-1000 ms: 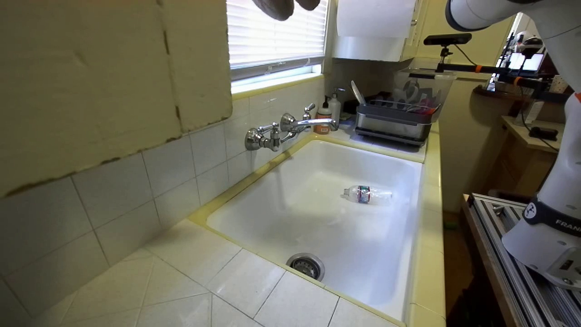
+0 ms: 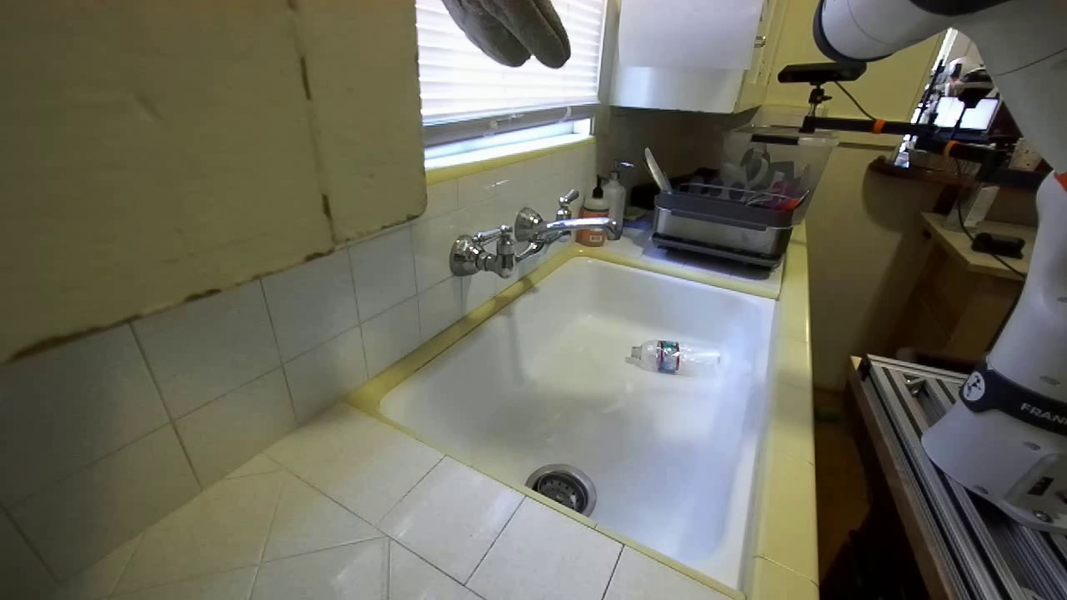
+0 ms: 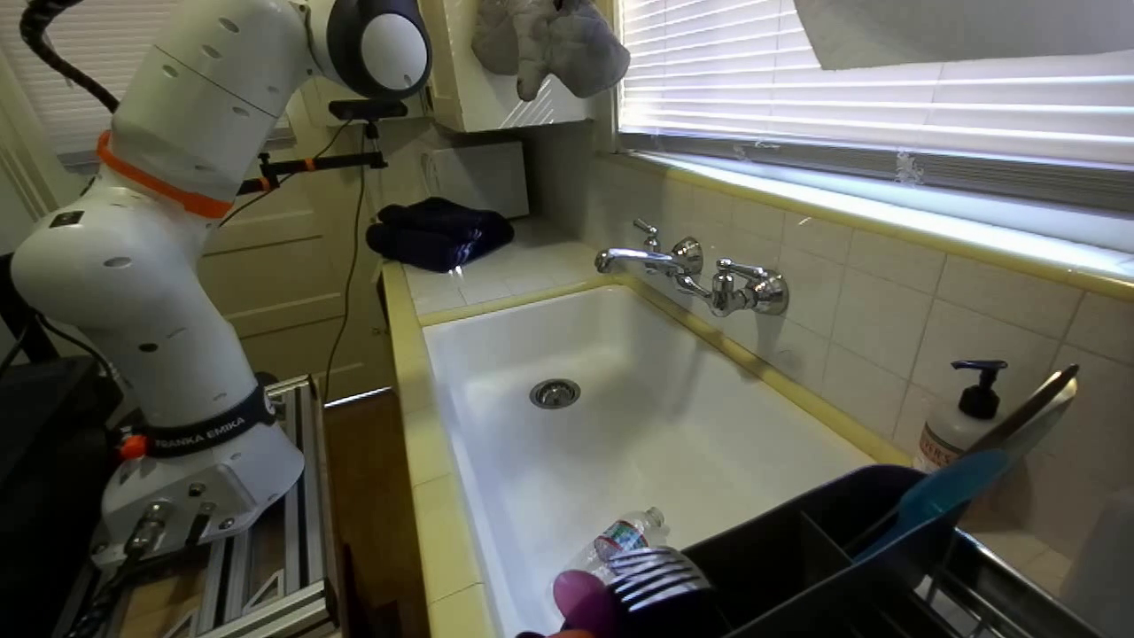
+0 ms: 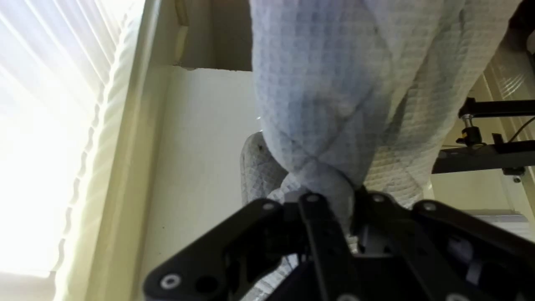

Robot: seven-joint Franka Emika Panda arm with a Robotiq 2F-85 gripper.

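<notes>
Grey quilted cloth (image 4: 326, 95), perhaps an oven mitt, fills much of the wrist view. My gripper is shut on a bunched fold of it, the dark fingers pressed to either side. In exterior view 2 the cloth (image 3: 553, 48) hangs in the air near the upper cabinet and the window, well above the sink. Its lower rounded ends (image 2: 515, 30) show at the top of exterior view 1. My gripper itself is out of frame in both exterior views.
The white sink (image 2: 600, 400) below holds a clear plastic bottle (image 2: 670, 357). A chrome faucet (image 2: 530, 230) juts from the tiled wall. A dish rack (image 2: 720, 225) stands at one end; a dark folded cloth (image 3: 441, 234) lies on the counter at the other, with bare tile around it.
The hanging grey cloth sits lower and slightly further left in exterior view 1 than a second ago. The upper arm has shifted slightly. Sink and bottle are unchanged.
</notes>
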